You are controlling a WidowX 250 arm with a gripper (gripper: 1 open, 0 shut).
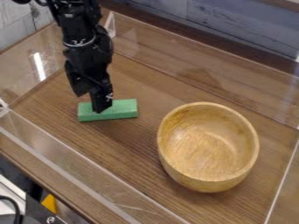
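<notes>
A black robot arm with its gripper [91,93] reaches down from the top left, the fingers open just above a flat green block [119,110]. The block lies on the wooden floor of the workspace, left of centre; its left part is partly behind the fingertips. Whether the fingertips touch it is hard to tell.
A large round tan wooden bowl [208,144] sits at the right, apart from the block. The back and far right of the wooden surface [198,61] are clear. Pale edges border it at left, and cables show at the bottom left corner.
</notes>
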